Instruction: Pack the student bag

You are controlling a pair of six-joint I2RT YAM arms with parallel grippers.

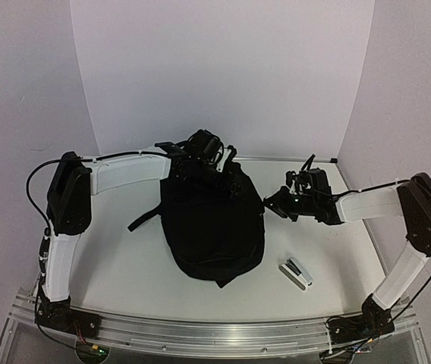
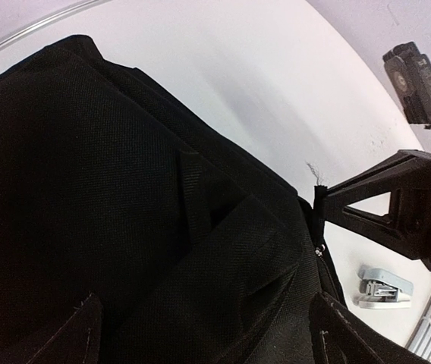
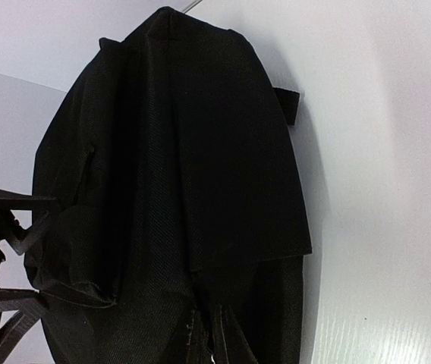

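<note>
The black student bag (image 1: 212, 235) lies on the white table, its fabric folded and bunched near the upper right. Over that part hangs my left gripper (image 1: 232, 186), whose fingers (image 2: 342, 334) stand wide apart above the cloth in the left wrist view. At the bag's right edge, my right gripper (image 1: 267, 203) is shut on a thin black tab (image 2: 319, 203), with a small metal zipper piece (image 2: 320, 250) just below. A grey and white stapler (image 1: 297, 273) rests on the table to the right of the bag. The bag's inside is hidden.
A loose strap (image 1: 144, 219) sticks out on the bag's left side. Bare table (image 1: 124, 265) lies to the left and in front. Walls stand at the back and both sides.
</note>
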